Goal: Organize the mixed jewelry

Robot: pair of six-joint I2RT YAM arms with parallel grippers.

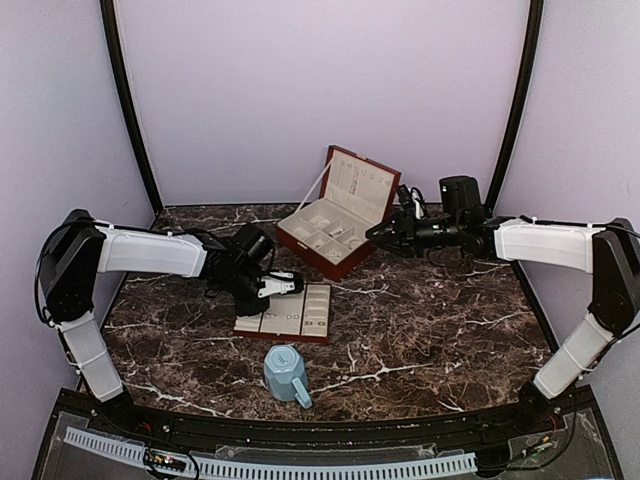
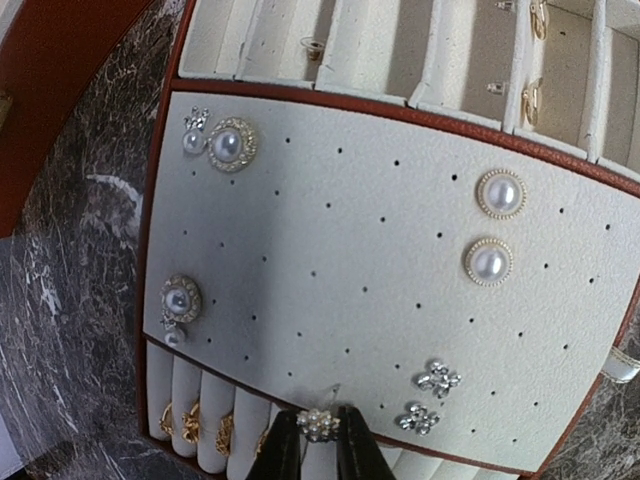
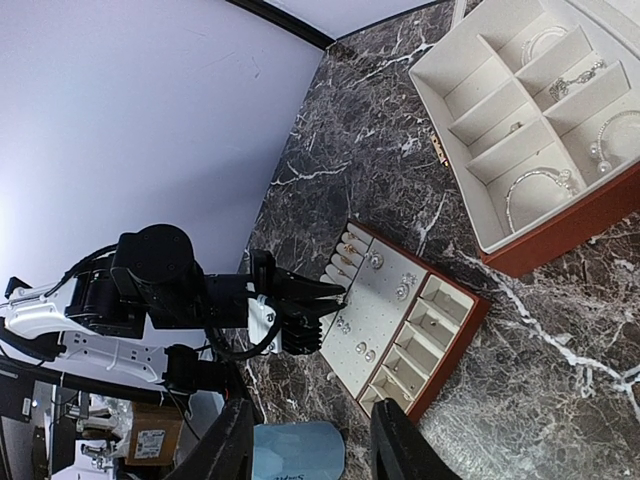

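In the left wrist view, the pale earring panel (image 2: 330, 240) holds pearl studs (image 2: 490, 262) and silver flower studs (image 2: 438, 378). Gold rings (image 2: 191, 422) sit in the padded rolls along its near edge. A sparkling cluster piece (image 2: 318, 425) shows between the fingertips of my left gripper, over the border of panel and rolls; whether they grip it is unclear. My right gripper stands open and empty, away from the panel. The jewelry box (image 3: 590, 210), lid raised, holds bracelets (image 3: 540, 178) and other pieces in its compartments.
A light blue mug (image 1: 284, 372) stands close in front of the panel. Small compartments (image 2: 375, 50) with several clear and gold pieces line one side of the panel. Marble table (image 1: 430, 330) lies bare at the right front.
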